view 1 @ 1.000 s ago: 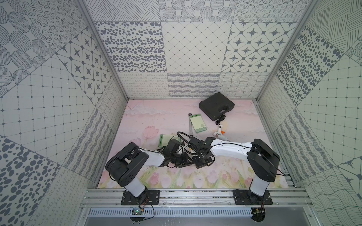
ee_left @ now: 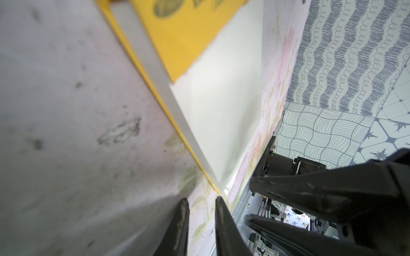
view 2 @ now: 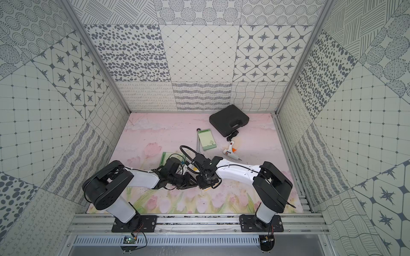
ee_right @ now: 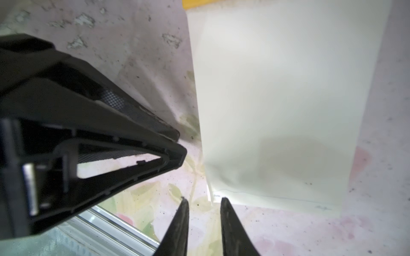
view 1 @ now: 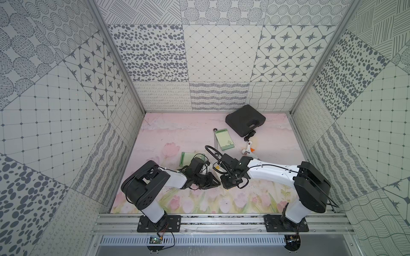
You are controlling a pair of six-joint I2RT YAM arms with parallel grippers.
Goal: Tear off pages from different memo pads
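A yellow-bound memo pad with white pages lies at the front middle, mostly hidden by the arms in the top views; its white sheet (ee_right: 277,98) fills the right wrist view. My left gripper is low at the pad's near corner, fingertips part open, nothing seen between them. My right gripper is at the pad's bottom corner, fingertips apart, nothing seen held. A green memo pad (view 1: 224,139) lies at the back middle; another (view 1: 184,158) sits behind my left arm, partly hidden.
A black case (view 1: 244,119) lies back right, with a black cable (view 1: 249,135) and a white-and-orange glue-gun-like tool (view 1: 248,147) before it. A long metal tool (view 1: 215,140) lies beside the back pad. The back left is clear.
My right arm has shifted right and its wrist cable has risen slightly. The left arm has barely moved.
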